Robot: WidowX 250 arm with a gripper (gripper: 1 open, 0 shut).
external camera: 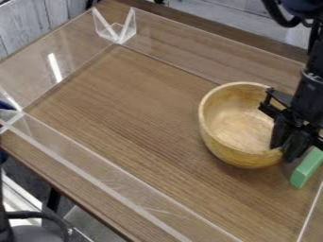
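Observation:
A wide wooden bowl (226, 116) rests toward the right side of the table, tilted slightly. My black gripper (285, 142) is at the bowl's right side, shut on its rim; the fingertips are partly hidden against it. Just right of the bowl, under the gripper, a green block (305, 169) lies on the table.
The wooden table (113, 95) is clear to the left and in front, with clear plastic edging along its sides. A clear plastic bracket (115, 28) stands at the back left. Dark cables and equipment lie off the table at the lower left.

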